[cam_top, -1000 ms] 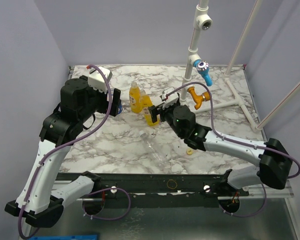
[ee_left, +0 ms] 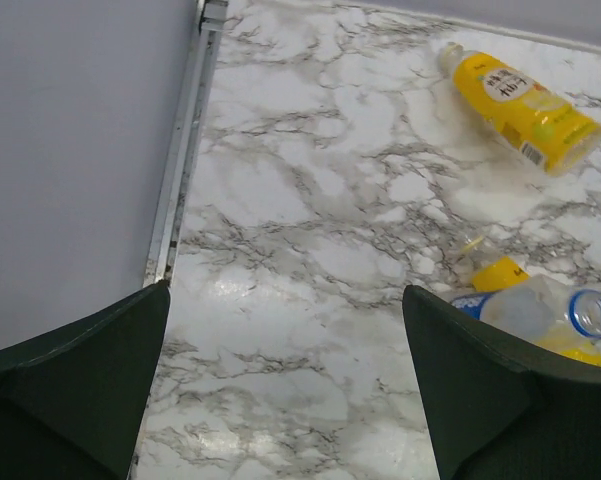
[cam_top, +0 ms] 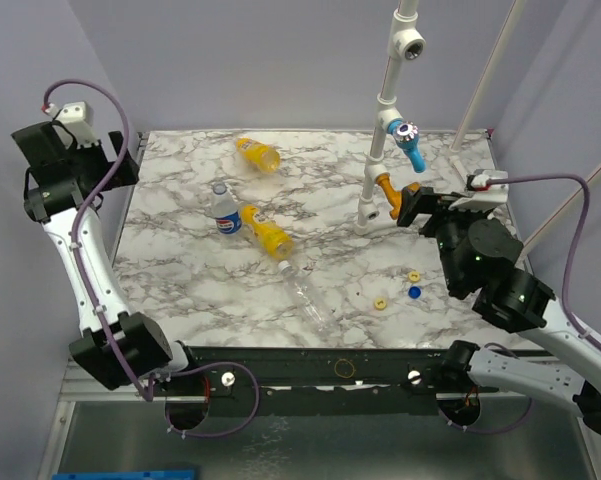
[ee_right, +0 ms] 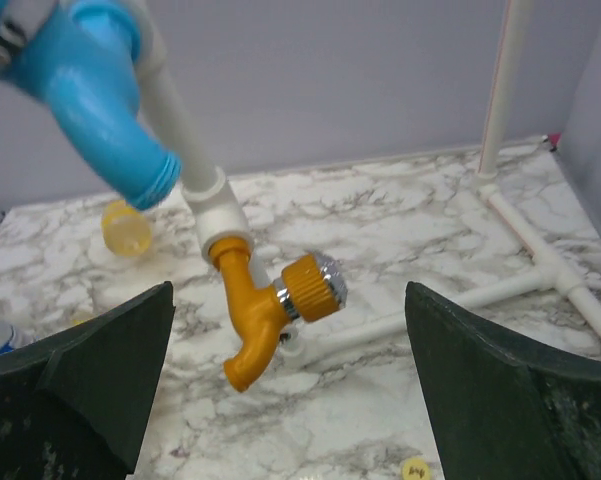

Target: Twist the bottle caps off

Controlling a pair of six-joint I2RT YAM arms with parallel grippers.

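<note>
In the top view a yellow bottle [cam_top: 258, 155] lies at the back, and another yellow bottle [cam_top: 267, 232] lies nearer the middle. The Pepsi bottle [cam_top: 225, 208] appears to stand beside the latter; a blue ring shows at its mouth in the left wrist view. The clear bottle [cam_top: 307, 300] lies toward the front. Two yellow caps [cam_top: 380, 303] and a blue cap [cam_top: 415, 292] rest loose at the right. My left gripper [cam_top: 84, 160] is open and empty, raised at the left edge, clear of the bottles. On the right, my right gripper [cam_top: 448, 202] is also open and empty.
A white pipe stand [cam_top: 376, 147] with a blue tap [cam_top: 408, 140] and an orange tap [ee_right: 250, 310] rises close to my right gripper. Its white base pipes [ee_right: 460, 300] cross the table at right. Marble [cam_top: 160, 280] is bare at front left.
The left arm has swung left. The back yellow bottle has gone from near upright to lying farther back. My right gripper has moved right, away from the middle yellow bottle, which now lies flat.
</note>
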